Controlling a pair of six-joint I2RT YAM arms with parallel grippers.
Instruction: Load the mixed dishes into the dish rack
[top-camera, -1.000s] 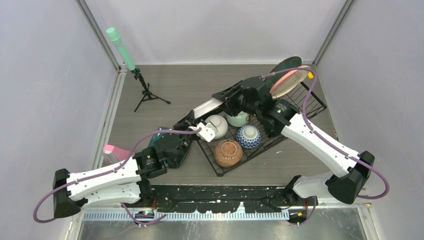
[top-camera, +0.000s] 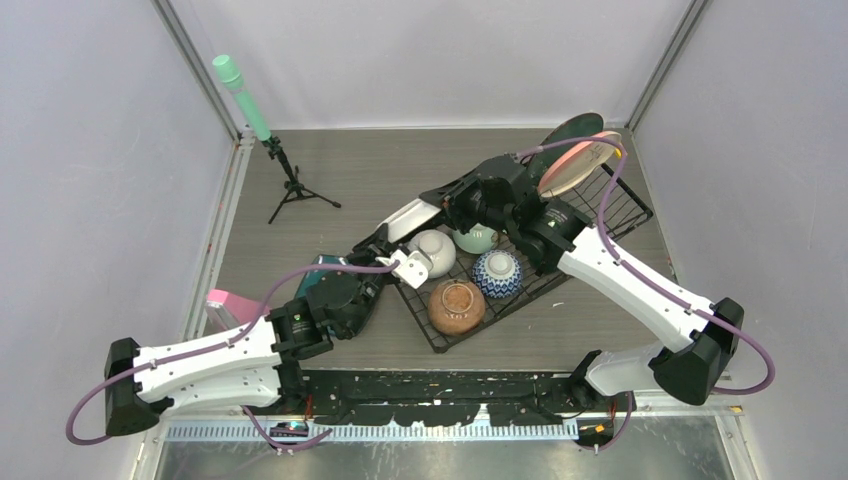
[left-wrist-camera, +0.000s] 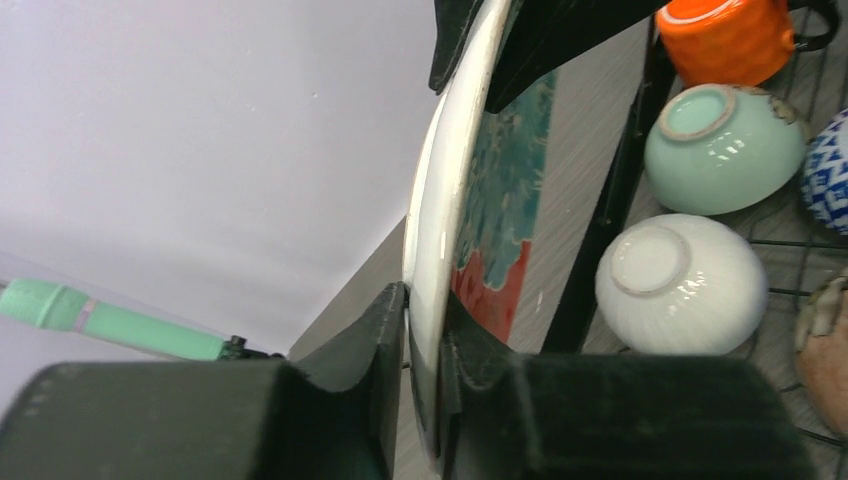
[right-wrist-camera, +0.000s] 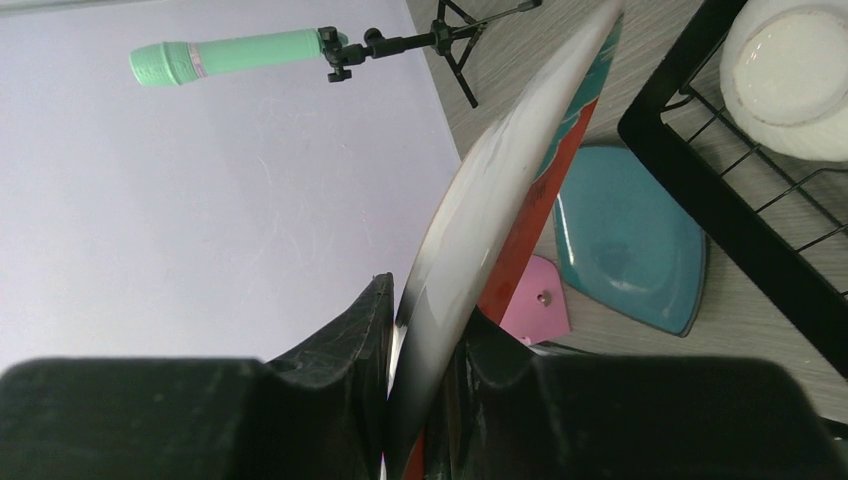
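A white plate with a teal and red face (left-wrist-camera: 445, 200) is held on edge above the rack's left side between both grippers. My left gripper grips it at one end, my right gripper at the other. The dish rack (top-camera: 545, 290) holds upturned bowls: white (left-wrist-camera: 680, 285), celadon (left-wrist-camera: 725, 150), blue-patterned (top-camera: 497, 270) and brown (top-camera: 457, 305), plus an orange mug (left-wrist-camera: 725, 35). Plates (top-camera: 570, 170) stand at the rack's back right, partly hidden by my right arm.
A teal square dish (right-wrist-camera: 630, 240) lies on the table left of the rack, near a pink object (top-camera: 230, 305). A mint cylinder on a black tripod (top-camera: 295, 185) stands at the back left. The back middle of the table is clear.
Both grippers and the held plate have shifted very slightly; the rack and its dishes have stayed in place.
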